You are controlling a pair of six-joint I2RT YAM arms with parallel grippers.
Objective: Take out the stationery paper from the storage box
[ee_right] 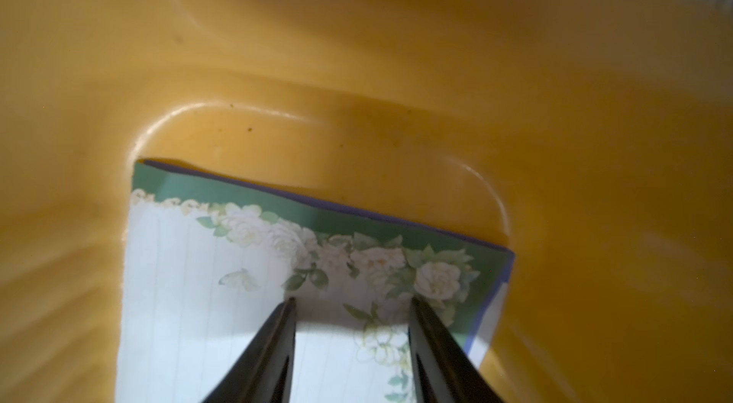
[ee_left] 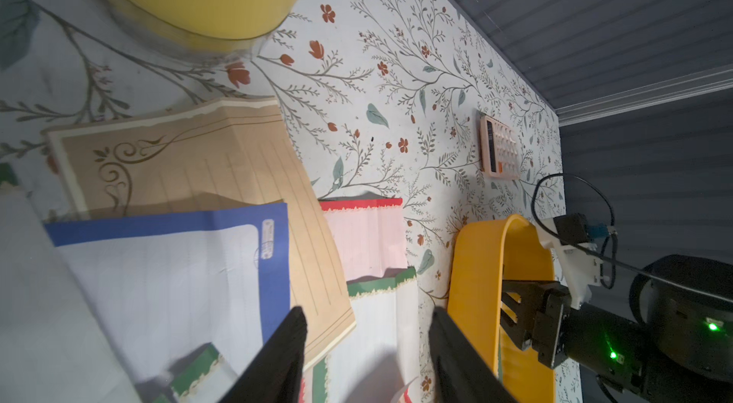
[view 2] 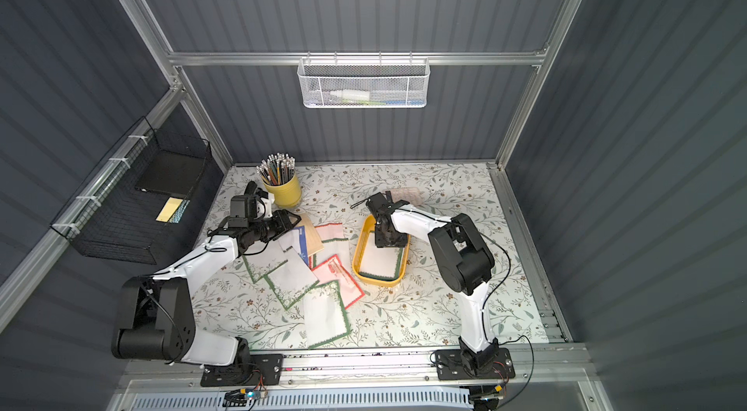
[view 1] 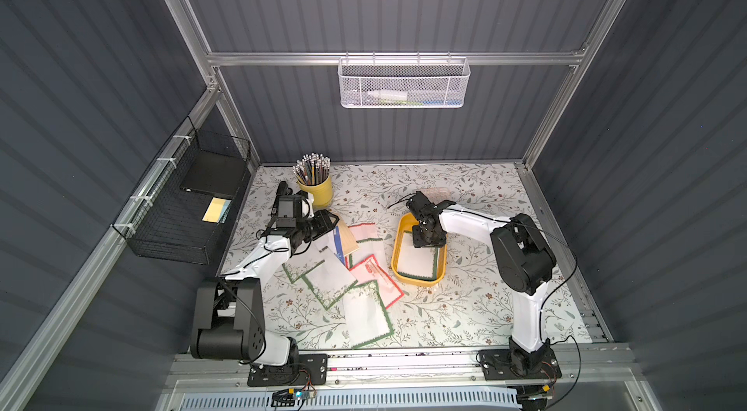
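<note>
The yellow storage box (view 1: 398, 259) stands right of centre on the table. Stationery paper (ee_right: 221, 281) with a green floral border lies in it, above a purple-edged sheet (ee_right: 489, 311). My right gripper points down inside the box; its fingers are parted over the paper, with nothing seen held between them. My left gripper hangs open above the loose papers at the left, empty. Below it are a brown sheet (ee_left: 221, 143) and a blue-bordered sheet (ee_left: 168, 273).
Several sheets, such as a green-edged one (view 1: 365, 313) and a red-edged one (view 1: 377, 278), overlap across the centre left. The yellow pencil cup (view 1: 319, 194) stands behind my left gripper. A pink gridded object (ee_left: 500, 147) lies behind the box. The right front of the table is clear.
</note>
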